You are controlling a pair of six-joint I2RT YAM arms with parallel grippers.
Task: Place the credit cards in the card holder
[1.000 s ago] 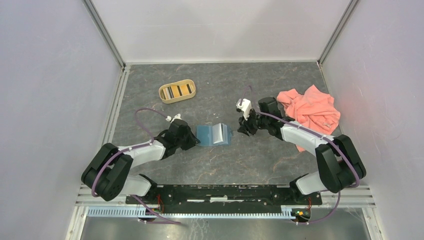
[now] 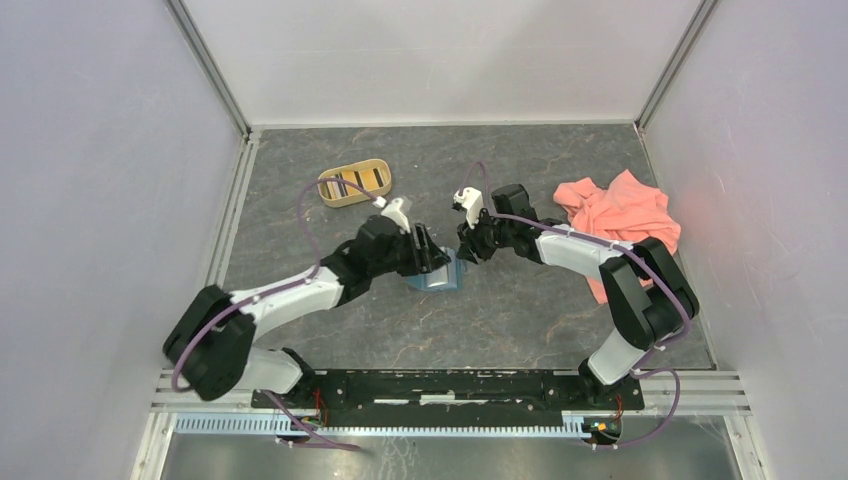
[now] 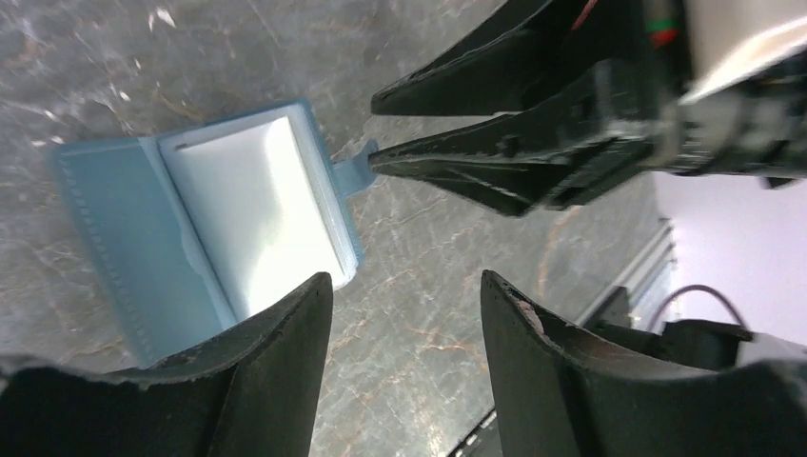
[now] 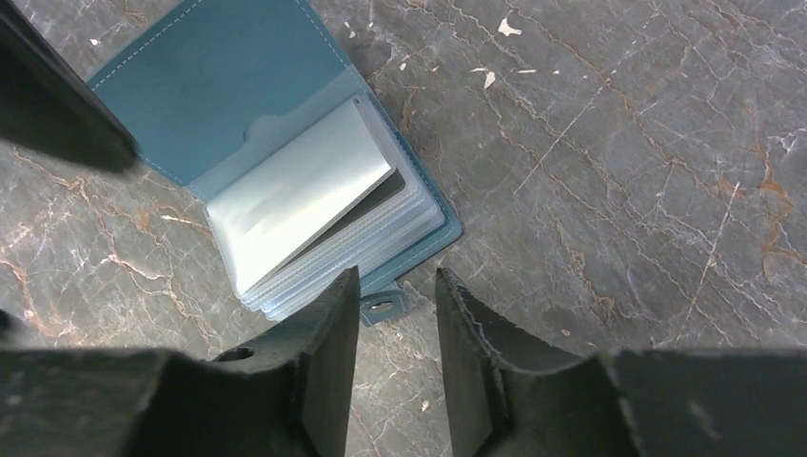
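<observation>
A blue card holder (image 2: 434, 280) lies open on the grey table, its cover to the left and a stack of clear sleeves with a white face on the other half (image 3: 257, 209) (image 4: 295, 190). My left gripper (image 2: 433, 255) is over the holder, fingers apart, empty (image 3: 407, 309). My right gripper (image 2: 470, 250) is just right of it, its fingers parted with the small clasp tab (image 4: 381, 307) between them (image 4: 398, 284). A yellow tray (image 2: 332, 197) at the back left holds several cards.
A crumpled pink cloth (image 2: 615, 215) lies at the right. The table between tray and left edge and along the front is clear; white walls enclose the area.
My left gripper has risen and moved right over the holder. My right gripper has moved left to the holder's right side.
</observation>
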